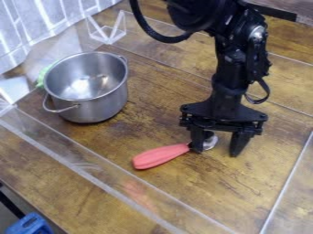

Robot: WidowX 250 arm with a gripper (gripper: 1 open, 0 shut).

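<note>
My black gripper [221, 137] is low over the wooden tabletop, its fingertips down around the metal end [208, 142] of a utensil with a pink-red handle [159, 156]. The handle points toward the lower left. The gripper's body partly hides the metal end, and whether the fingers are closed on it is unclear.
A steel pot [86, 87] with side handles stands at the left. Clear plastic-looking material lies at the upper left, and a blue object [31, 226] is at the bottom left corner. The wood around the gripper is mostly bare.
</note>
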